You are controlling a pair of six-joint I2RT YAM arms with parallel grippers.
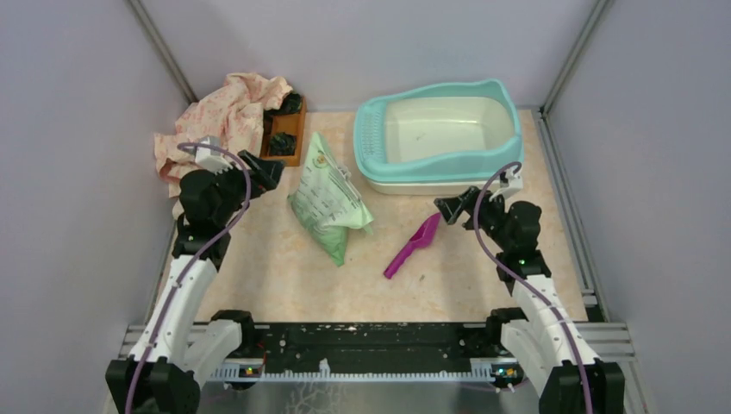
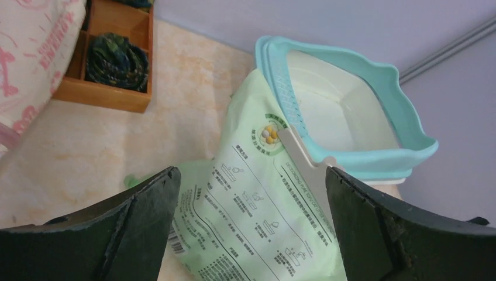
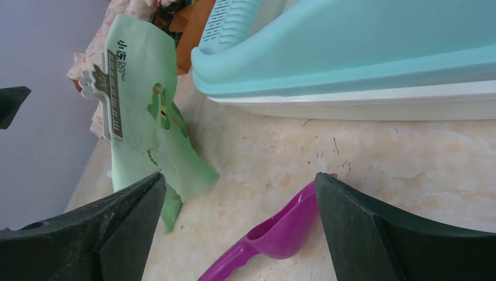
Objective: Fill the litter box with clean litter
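Observation:
A pale green litter bag (image 1: 328,194) with a clip along its top sits in the middle of the table. Behind it to the right is the turquoise-rimmed litter box (image 1: 435,168), white and empty inside. A magenta scoop (image 1: 414,244) lies in front of the box. My left gripper (image 1: 264,170) is open at the bag's left, with the bag below and beyond its fingers in the left wrist view. My right gripper (image 1: 452,207) is open above the scoop's head, in front of the box. Neither holds anything.
A wooden divided tray (image 1: 293,129) with dark bundles stands at the back left, partly under a crumpled pink floral cloth (image 1: 224,116). Bare table (image 1: 319,293) shows along the front and between bag and scoop. Walls enclose the sides and back.

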